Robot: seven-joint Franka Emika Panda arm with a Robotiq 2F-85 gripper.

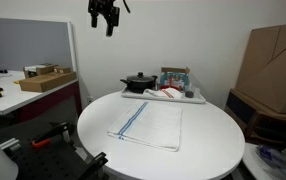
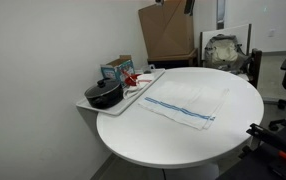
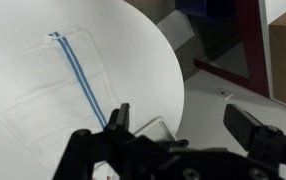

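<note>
My gripper [image 1: 102, 31] hangs high above the table's far left side in exterior view 1, well clear of everything on it. In the wrist view its dark fingers [image 3: 120, 117] are spread wide, and the gripper is open with nothing between them. Below lies a white cloth [image 1: 148, 125] with blue stripes along one side, spread flat on the round white table [image 1: 208, 130]. The cloth's striped part [image 3: 78, 75] shows at left in the wrist view. A black lidded pot [image 2: 104, 94] stands on a pale tray [image 2: 133, 101] at the table's edge near the wall.
On the tray beside the pot are a blue-and-red box [image 1: 173, 78] and a folded white-and-red cloth [image 1: 164, 93]. Cardboard boxes [image 1: 45, 78] stand on a surface at the left. The table's right side is bare in exterior view 1.
</note>
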